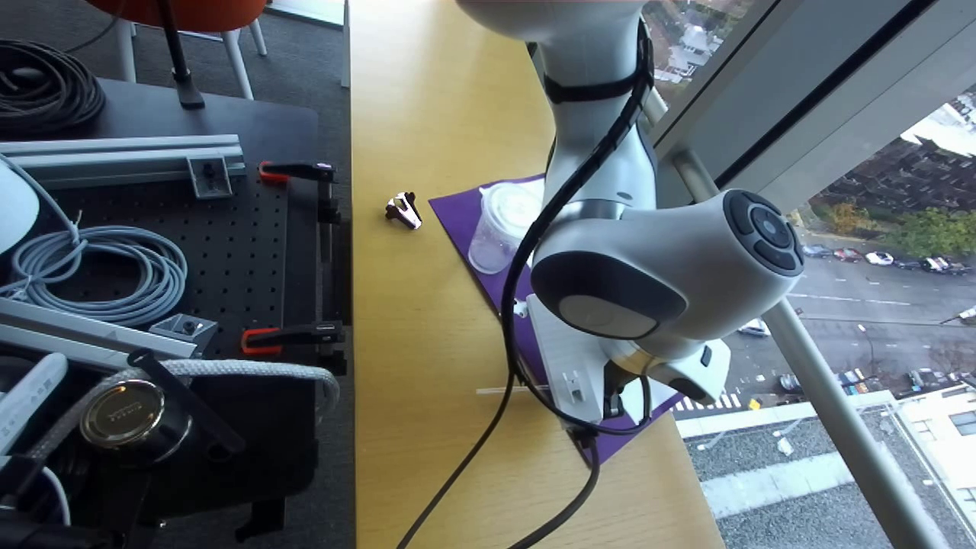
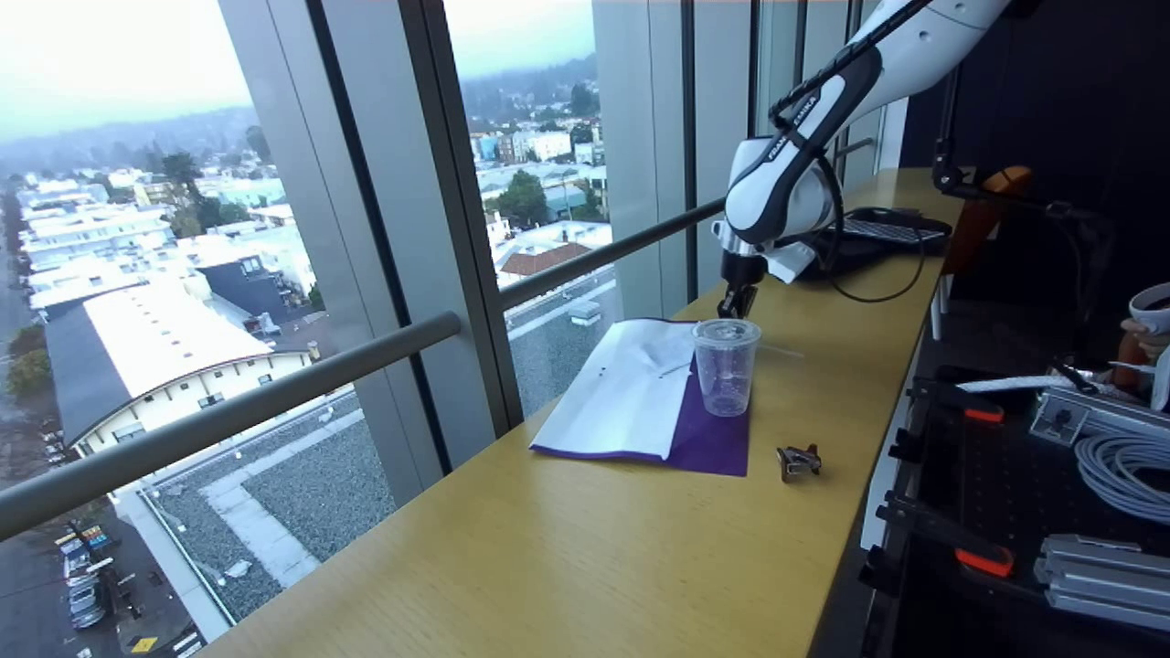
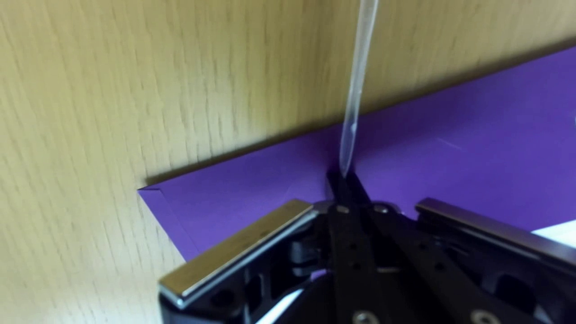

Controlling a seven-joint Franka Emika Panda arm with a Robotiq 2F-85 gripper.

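My gripper is shut, pointing down at the purple folder (image 3: 243, 178) close to its long edge. A thin clear straw-like piece (image 3: 357, 75) runs from the fingertips out past that edge over the wood. Its near end meets the tips; whether it is pinched between them or just touches, I cannot tell. In the second exterior view the gripper (image 2: 732, 302) is low behind a clear lidded cup (image 2: 724, 378), which stands upright on the folder. White paper (image 2: 620, 395) covers much of the folder. The straw (image 1: 494, 392) also shows faintly in the first exterior view.
A small staple remover (image 1: 403, 210) lies on the bare wooden table (image 1: 412, 320) beside the folder. A metal rail (image 2: 614, 258) and windows line one side. A black cart with cable coils (image 1: 101, 270) and clamps stands along the other.
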